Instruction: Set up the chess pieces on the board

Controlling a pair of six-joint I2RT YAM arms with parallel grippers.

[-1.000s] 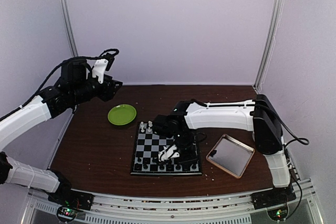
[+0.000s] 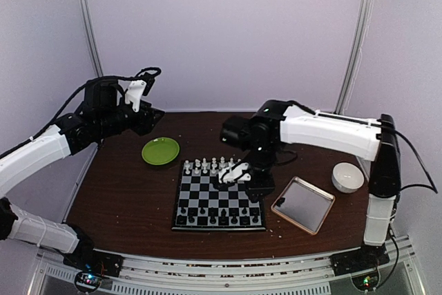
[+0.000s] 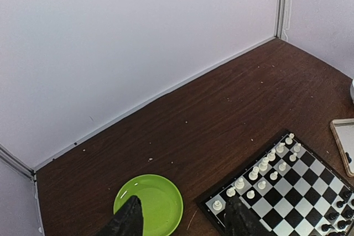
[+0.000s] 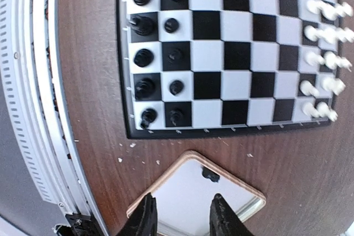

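The chessboard (image 2: 200, 195) lies mid-table. White pieces (image 3: 254, 173) stand along its far side, black pieces (image 4: 145, 87) in two lines along its near side. A single black piece (image 4: 210, 174) lies on the metal tray (image 4: 191, 156) to the right of the board. Above the board's right side is my right gripper; its fingers stand apart with no piece between them, and the tray shows beyond the gap. My left gripper is open and empty, raised at the left above the table near the green plate. From above, the right arm hides part of the board.
The green plate (image 2: 160, 150) is empty, left of the board. A white bowl (image 2: 347, 177) stands at the right behind the tray. Bare table (image 3: 210, 111) stretches behind the board.
My right arm has moved right and back from over the board's near side, uncovering white and black pieces. The white bowl has come out from behind it. The left arm has barely shifted.
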